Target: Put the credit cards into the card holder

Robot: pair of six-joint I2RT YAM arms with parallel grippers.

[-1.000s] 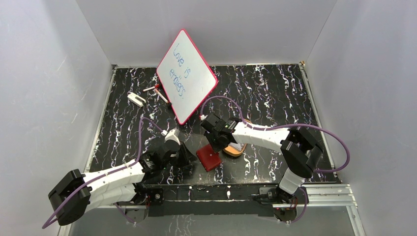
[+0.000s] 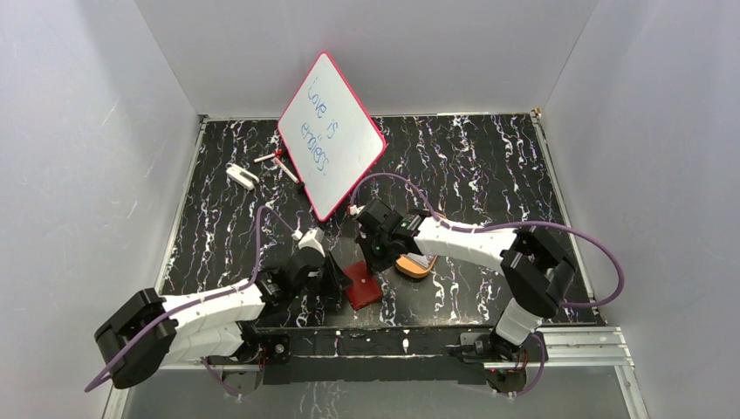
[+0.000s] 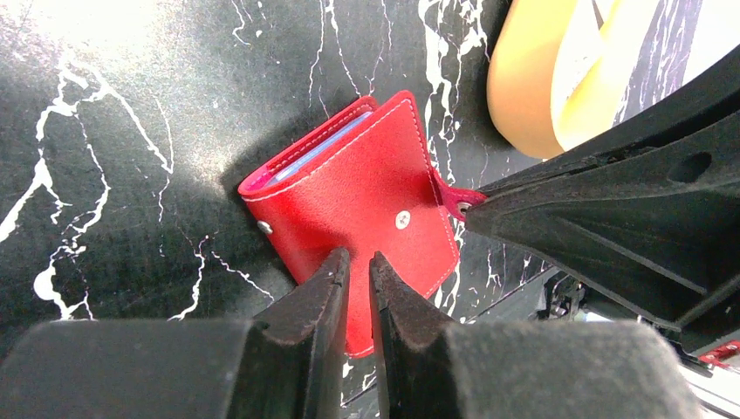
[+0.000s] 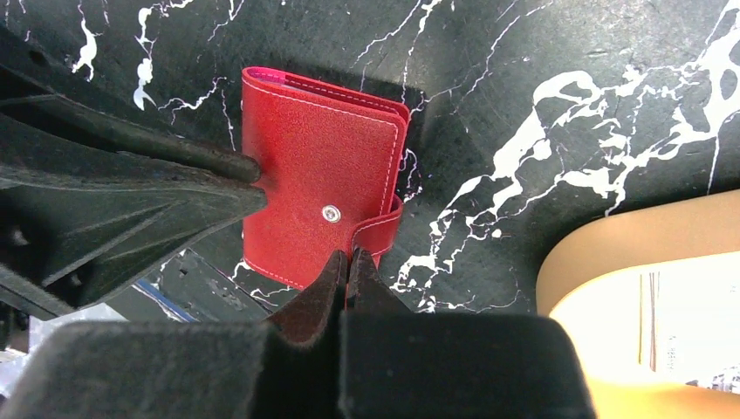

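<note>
A red leather card holder (image 2: 363, 290) with white stitching and a snap lies on the table between both grippers, a blue card edge inside its fold (image 3: 316, 154). My right gripper is shut at the holder's strap, the thin strap apparently between its fingertips. My left gripper is at the holder's other side, its fingertips close together against or just over the red leather; whether anything is between them is unclear.
An orange tray (image 4: 637, 236) holding light items sits right of the holder. A whiteboard (image 2: 331, 135), markers and a white object (image 2: 243, 176) lie at the back. The dark marbled table is clear at back right.
My left gripper has moved right to the card holder. My right gripper and the holder have shifted slightly toward the lower left.
</note>
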